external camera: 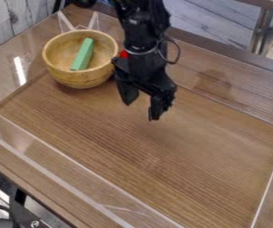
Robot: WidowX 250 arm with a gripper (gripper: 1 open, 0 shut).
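My black gripper (144,95) hangs over the upper middle of the wooden table, open, its fingers pointing down. To its left a yellow bowl (62,53) holds a light green elongated object (84,55). A small piece of something red (123,55) shows behind the arm, mostly hidden by it.
The table (151,169) is clear in the front and to the right. A grey-white rail or ledge (246,13) runs at the back right. Black cables lie at the lower left corner.
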